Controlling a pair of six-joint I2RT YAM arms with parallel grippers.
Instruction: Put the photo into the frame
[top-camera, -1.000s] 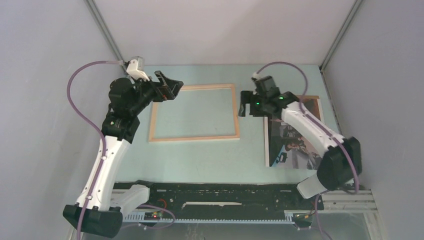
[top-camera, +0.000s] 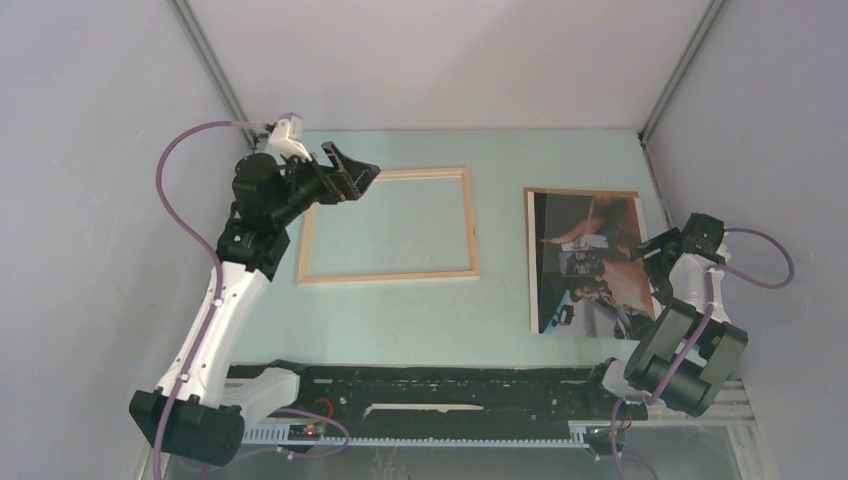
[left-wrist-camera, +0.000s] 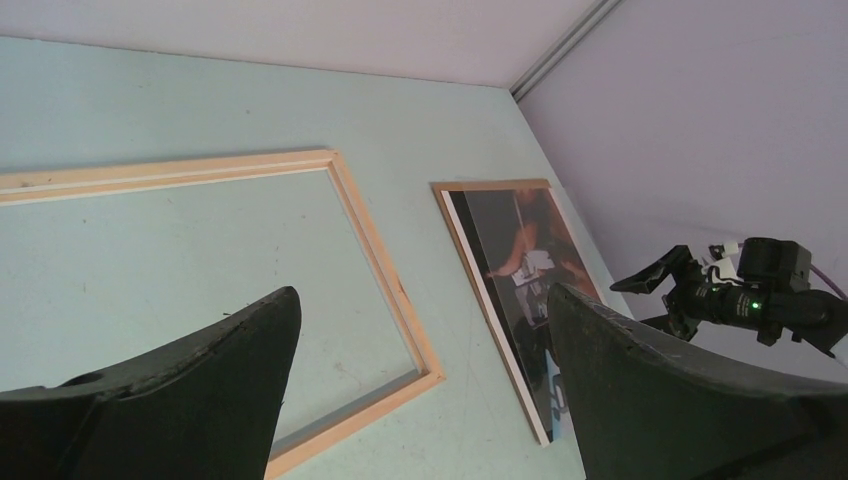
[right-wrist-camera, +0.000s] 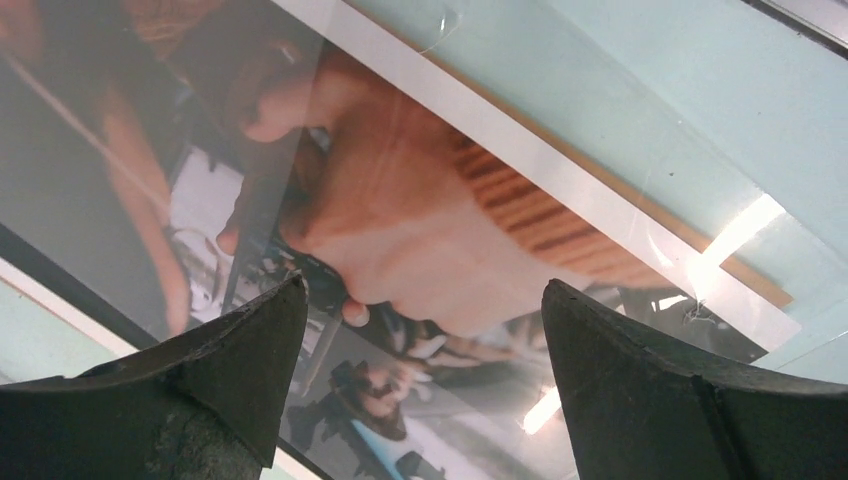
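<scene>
The empty wooden frame (top-camera: 466, 220) lies at centre-left of the table, its far-right corner also clear in the left wrist view (left-wrist-camera: 335, 165). The photo (top-camera: 585, 265), under a glossy clear sheet on a brown board, lies to its right and fills much of the right wrist view (right-wrist-camera: 420, 230). My left gripper (top-camera: 350, 172) is open, raised over the frame's far-left part. My right gripper (top-camera: 652, 250) is open at the photo's right edge, low over it, nothing visible between its fingers.
Bare table (top-camera: 410, 320) shows in front of and between frame and photo. Walls close in at back and sides, the right one (top-camera: 760, 150) near my right arm.
My right arm has swung from between the frame and photo to the photo's right edge, uncovering the photo. My left arm has shifted slightly rightward.
</scene>
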